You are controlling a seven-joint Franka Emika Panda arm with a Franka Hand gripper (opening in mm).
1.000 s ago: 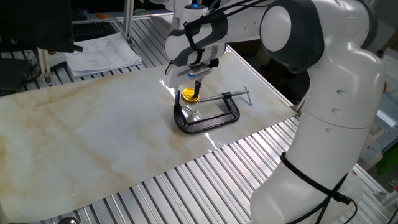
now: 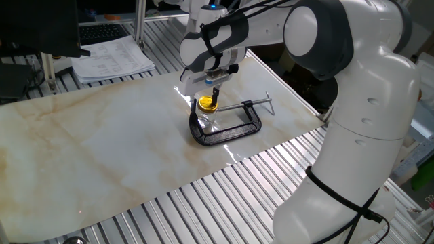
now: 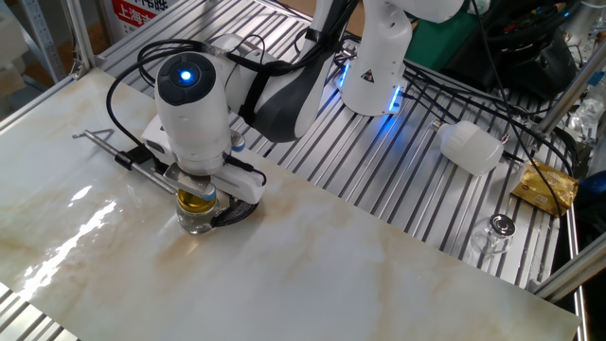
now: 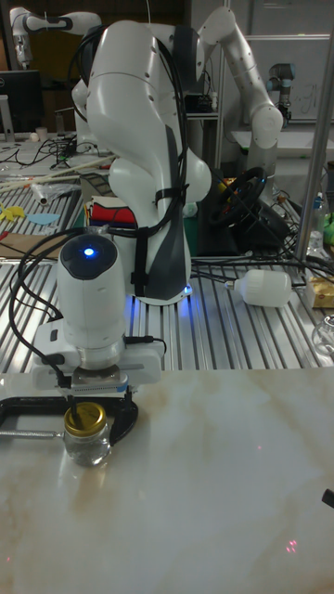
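A small clear glass jar with a gold lid (image 2: 208,103) stands upright on the marbled board. A black C-clamp (image 2: 227,133) lies around it, its frame curving past the jar and its metal screw pointing at the jar's side. My gripper (image 2: 205,102) is directly above the jar, pointing down, with one dark finger (image 2: 215,95) at the lid's edge. In the second view the hand covers part of the lid (image 3: 196,202); the third view shows the jar (image 4: 87,445) in front of the clamp (image 4: 123,419). Whether the fingers grip the lid is unclear.
The marbled board (image 2: 102,149) is clear on the side away from the clamp. On the slatted table lie a white rounded object (image 3: 471,148), a yellow packet (image 3: 544,187) and a small glass jar (image 3: 493,235). Papers (image 2: 112,59) lie at the far edge.
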